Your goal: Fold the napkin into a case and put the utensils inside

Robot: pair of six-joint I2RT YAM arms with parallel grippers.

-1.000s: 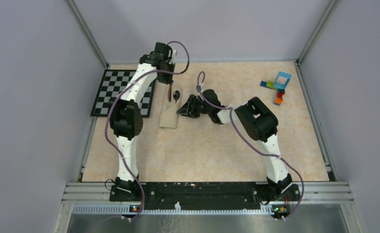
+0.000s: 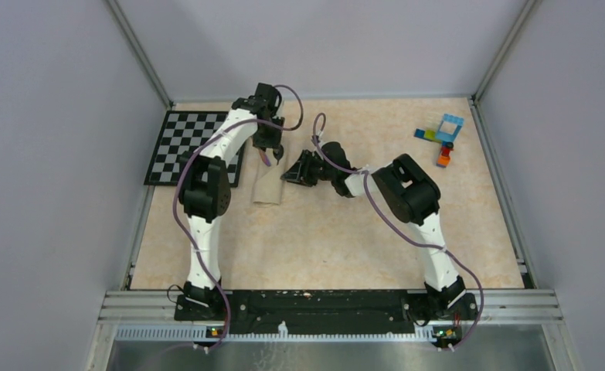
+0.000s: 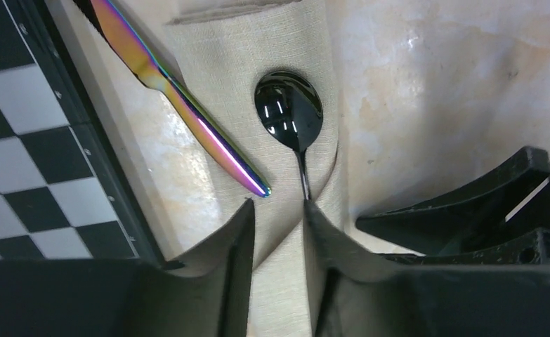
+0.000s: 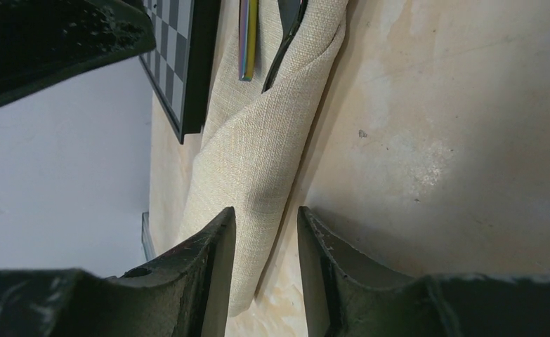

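The folded beige napkin (image 2: 268,189) lies beside the chessboard, its lower part folded diagonally over the spoon's handle. A black spoon (image 3: 288,109) rests on it, bowl upward. The rainbow knife (image 3: 212,137) lies slanted at the napkin's left, its handle end on the cloth and the other end beyond it. My left gripper hovers over the napkin near the spoon's handle, part open, nothing seen between its fingers. My right gripper is open low at the napkin's right side, nothing held.
The chessboard (image 2: 171,147) borders the napkin on the left. Toy bricks (image 2: 446,135) lie at the back right. The table's front and middle (image 2: 330,247) are clear.
My left gripper has moved down toward the front, over the napkin. The knife's visible part looks more slanted. The right arm is nearly still.
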